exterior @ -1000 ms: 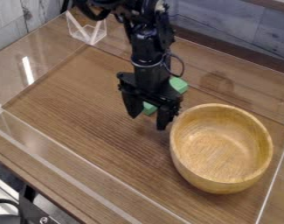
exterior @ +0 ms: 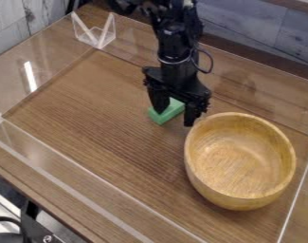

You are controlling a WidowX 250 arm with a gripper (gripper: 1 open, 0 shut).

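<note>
A black robot arm hangs from the top centre, its gripper (exterior: 176, 106) low over a green object (exterior: 165, 114) on the wooden table (exterior: 81, 142). The gripper is open, its fingers either side of the green object's upper part; whether they touch it is unclear.
A large tan oval bowl (exterior: 239, 161) takes up the right side, just right of the gripper. A clear plastic container (exterior: 96, 31) stands at the back left. The left and front of the table are mostly clear. A black cable lies at the lower left corner.
The gripper has moved back, away from the camera, over the green object. The green object now shows lower in view, to the left of where it showed before.
</note>
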